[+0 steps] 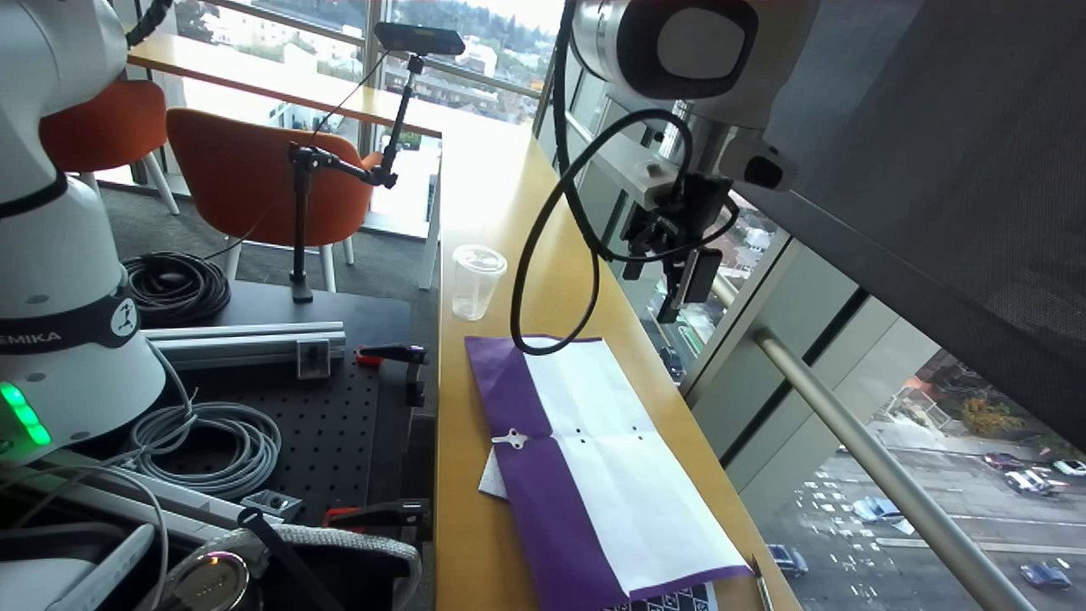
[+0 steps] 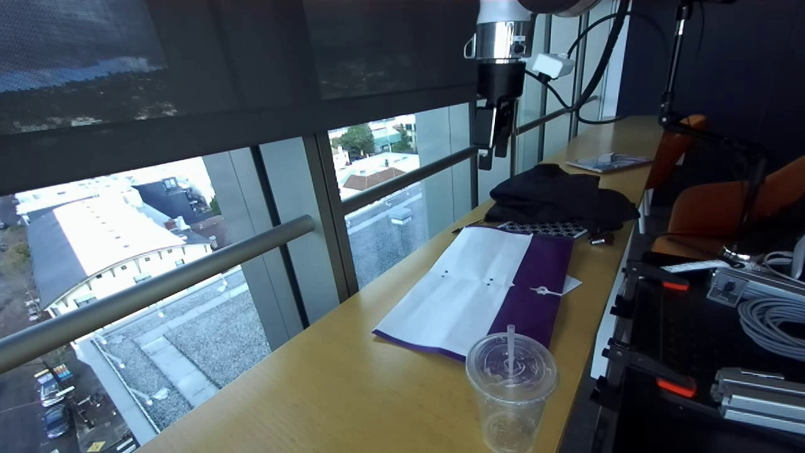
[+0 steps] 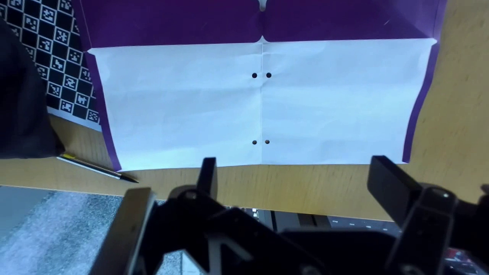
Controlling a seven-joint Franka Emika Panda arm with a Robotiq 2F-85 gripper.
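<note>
A large folded paper sheet, white with a purple band, lies spread flat on the wooden table. Its white panel has a crease down the middle and small dark holes beside it. High above the sheet's window-side edge hangs my gripper, its fingers wide apart with nothing between them. Exterior view 2 shows the gripper well clear of the table, near the window rail. In exterior view 1 the gripper is partly behind a cable loop.
A clear lidded plastic cup with a straw stands near one end of the sheet. At the other end lie a dark cloth, a checkered board and a pen. A metal rail runs along the window.
</note>
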